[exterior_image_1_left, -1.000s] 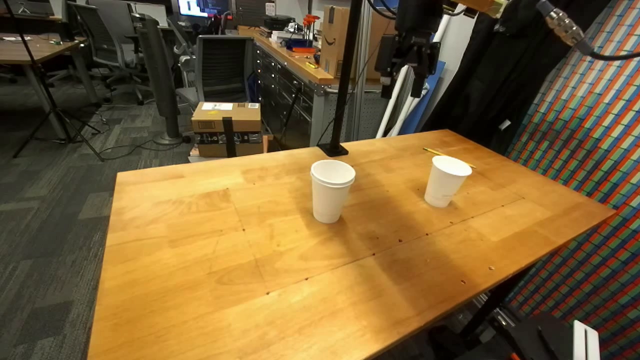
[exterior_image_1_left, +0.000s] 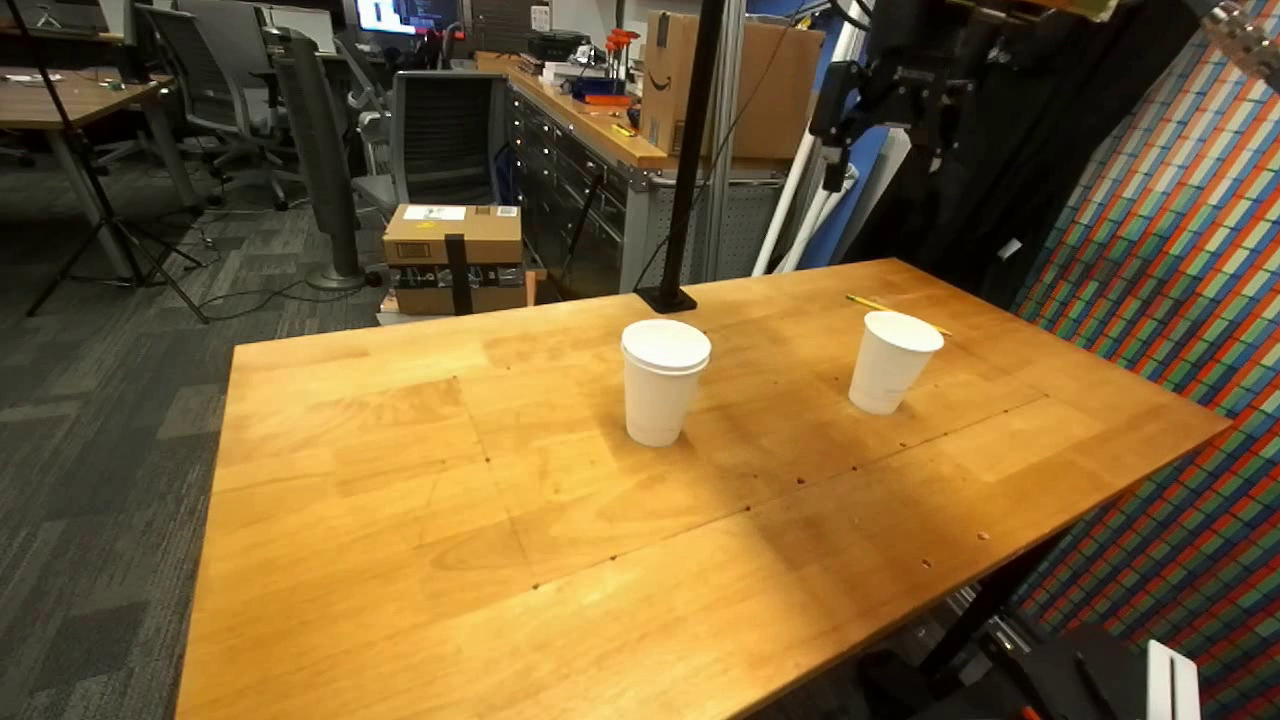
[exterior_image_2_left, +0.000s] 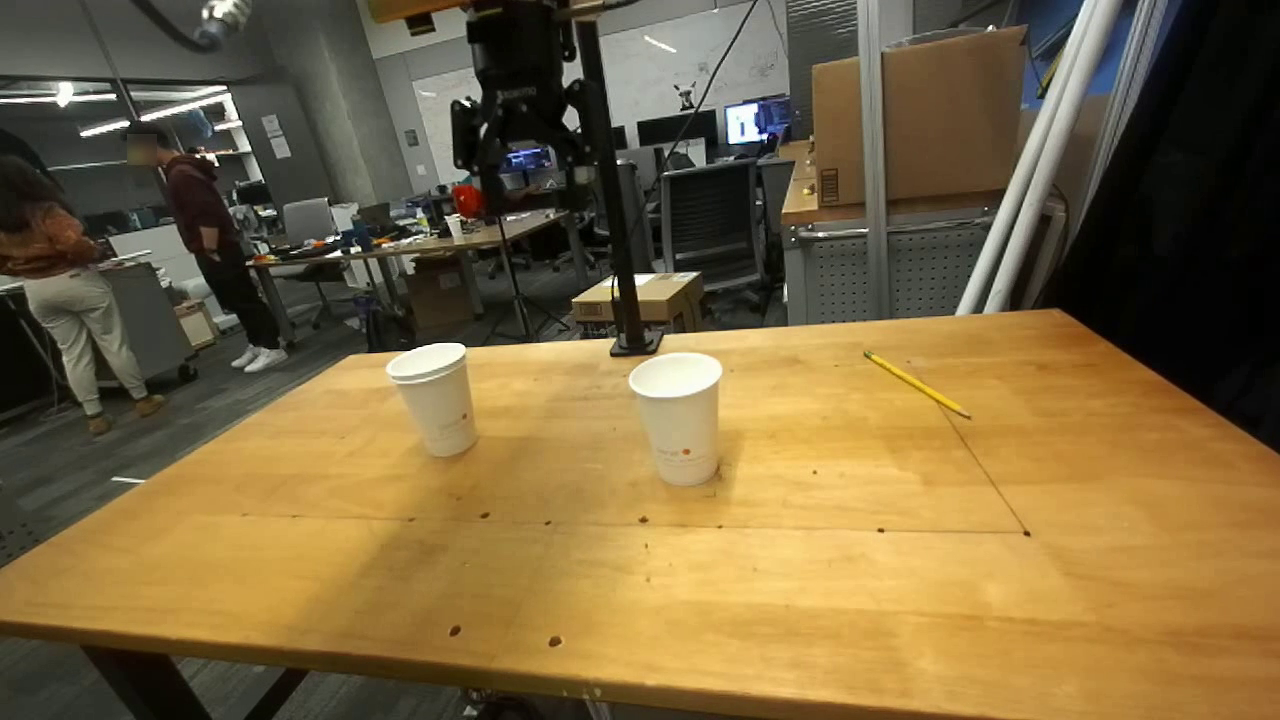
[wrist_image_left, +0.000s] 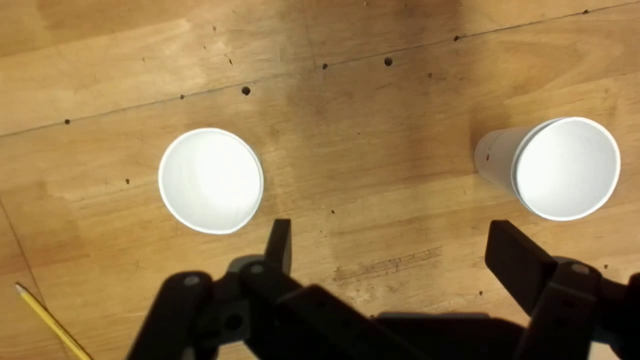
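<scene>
Two white paper cups stand upright on the wooden table. One, with a doubled rim like stacked cups (exterior_image_1_left: 659, 390), is near the middle in exterior view 1 and at the right in the wrist view (wrist_image_left: 567, 168). The single cup (exterior_image_2_left: 680, 426) stands apart from it, at the left in the wrist view. A yellow pencil (exterior_image_2_left: 918, 384) lies flat on the table beyond the single cup. High above the table, my gripper is open, its fingers wide apart with only bare table visible between them. Neither cup is touched by it.
The wooden table (exterior_image_1_left: 396, 504) is otherwise clear, with wide free room at its near left. A black post (exterior_image_1_left: 684, 180) rises at the table's far edge. A cardboard box (exterior_image_1_left: 456, 258) sits beyond that edge, off the table.
In exterior view 1 my gripper has shifted to the right and slightly upward, staying high over the table. The cups and pencil have not moved.
</scene>
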